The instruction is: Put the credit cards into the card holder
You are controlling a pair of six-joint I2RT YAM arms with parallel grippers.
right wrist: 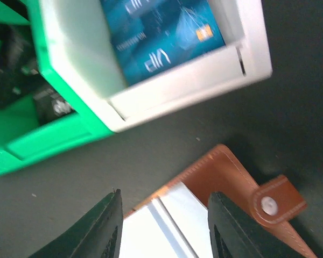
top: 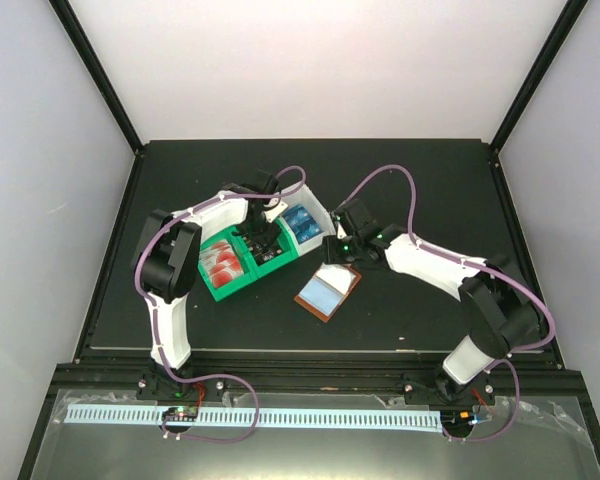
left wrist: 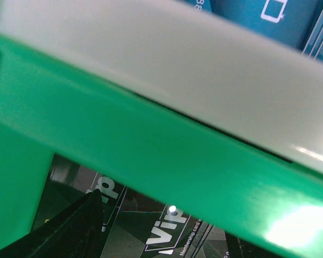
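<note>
The brown card holder point(top: 328, 292), with a pale inside, lies open on the table; its snap strap point(right wrist: 278, 200) shows in the right wrist view. Over its upper end, my right gripper is open with a gap between its fingers. Black Vip cards point(left wrist: 161, 231) fill the middle green compartment. There my left gripper point(top: 264, 235) reaches in, its dark finger point(left wrist: 78, 228) beside the cards and the fingers apart. Red and white cards point(top: 221, 263) sit in the left green compartment, and blue cards point(right wrist: 161, 35) in the white bin point(right wrist: 177, 87).
The green bins point(top: 238, 285) and the white bin stand side by side, their raised walls between the card stacks. Bare black table point(top: 210, 325) lies in front of them and to the right of the holder.
</note>
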